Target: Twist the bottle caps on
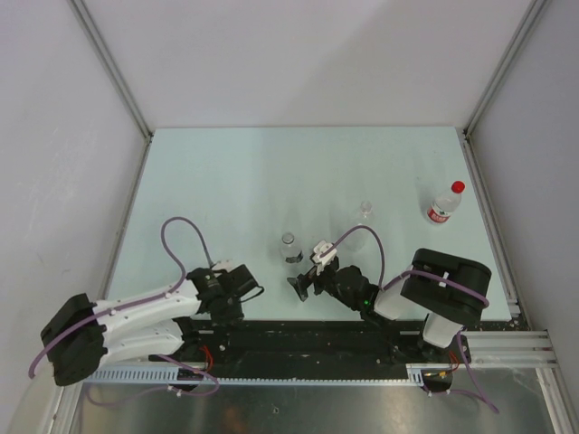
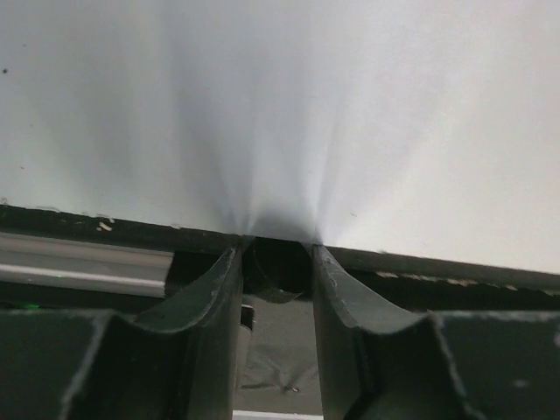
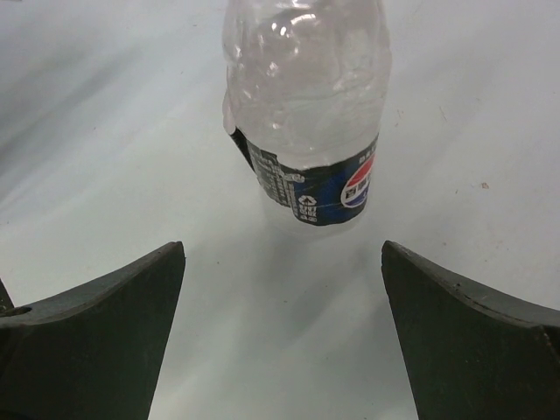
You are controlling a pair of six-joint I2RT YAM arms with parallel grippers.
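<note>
My left gripper is low at the near edge of the table; a small dark round piece (image 2: 276,271) sits between its fingertips, probably a cap, and the fingers are shut on it. A clear Pepsi-labelled bottle (image 3: 306,114) stands in front of my open right gripper, which has nothing between its fingers. From above, this bottle (image 1: 291,247) is at the centre-front, just beyond the right gripper. Another clear bottle (image 1: 364,217) stands behind the right arm.
A bottle with a red cap (image 1: 446,203) stands at the far right of the pale table. The back and left of the table are clear. Walls and metal rails border the sides.
</note>
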